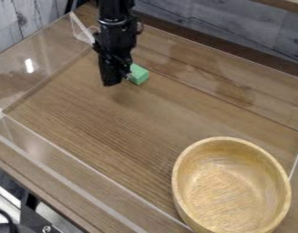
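Observation:
The black robot arm reaches down from the top of the view to the wooden table, with its gripper [113,75] just left of a small green block [138,75]. The gripper partly overlaps the block in the view; whether its fingers touch it or are open cannot be made out at this size.
A large pale yellow bowl [231,189] stands at the front right of the table. The middle and left of the table are clear. Raised edges bound the table at the back, and dark cables show at the lower left corner.

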